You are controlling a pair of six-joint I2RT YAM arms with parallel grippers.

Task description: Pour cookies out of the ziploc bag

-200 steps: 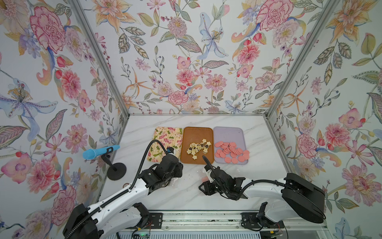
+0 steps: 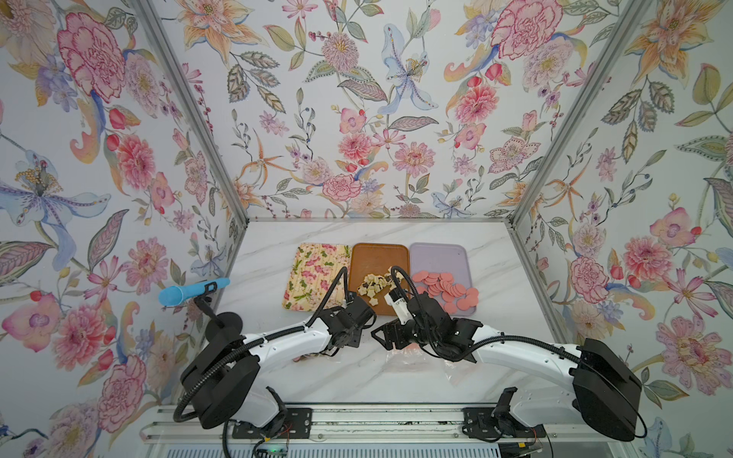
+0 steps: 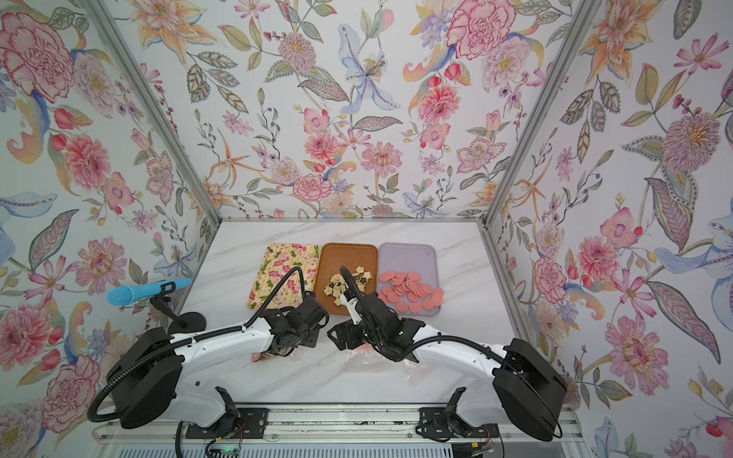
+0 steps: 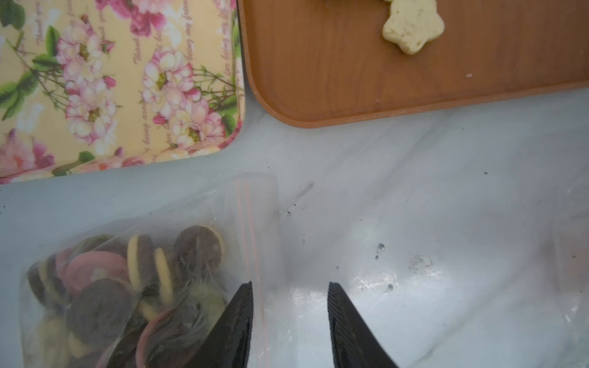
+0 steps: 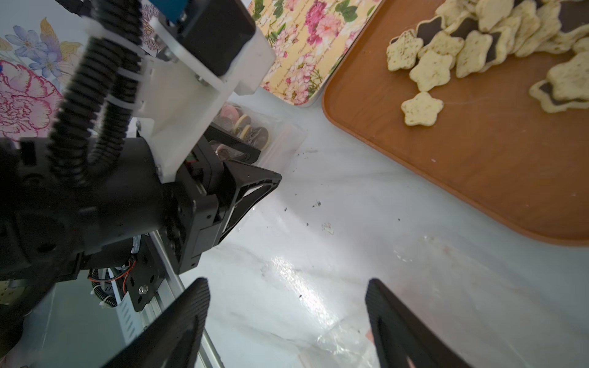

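Note:
A clear zip bag full of round cookies lies on the table below the flower-patterned tray, its sealed strip to the right. My left gripper is open over that strip's right side, fingers empty. My right gripper has its fingers apart, nothing visible between, above a crumpled clear bag near the brown tray. The brown tray holds star cookies. The lilac tray holds pink round wafers.
A blue holder on a black stand is at the left. The three trays line the middle back. The marble between the bags is clear; the two grippers are close together.
My left gripper has moved right toward the middle. My right gripper rose and is now closer to the left one.

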